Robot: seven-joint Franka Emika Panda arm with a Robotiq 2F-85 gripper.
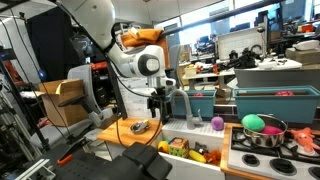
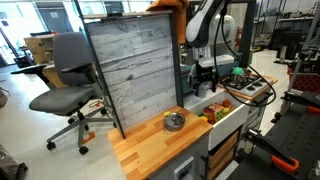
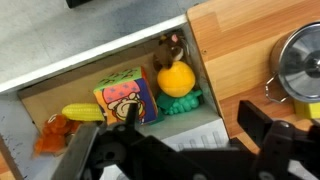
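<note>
My gripper (image 1: 160, 103) hangs above the counter by the open drawer. In the wrist view its dark fingers (image 3: 252, 128) are spread apart, so the gripper is open and holds nothing. Below it lies the drawer (image 3: 190, 122) with toy foods: an orange ball-shaped fruit (image 3: 176, 78), a green piece (image 3: 178, 104), a box with a cartoon face (image 3: 124, 96), yellow corn (image 3: 82, 111) and an orange-red item (image 3: 57, 130). A small brown toy (image 3: 168, 48) sits at the drawer's edge. To the right, on the wooden counter, stands a metal pan (image 3: 301, 62).
A stove (image 1: 275, 158) carries a metal pot holding a green ball (image 1: 253, 122) and a pink ball (image 1: 274, 134). A faucet (image 1: 188, 108) rises behind the drawer. A grey wood panel (image 2: 140, 70) borders the counter (image 2: 140, 148), whose front part is bare. An office chair (image 2: 75, 100) stands apart on the floor.
</note>
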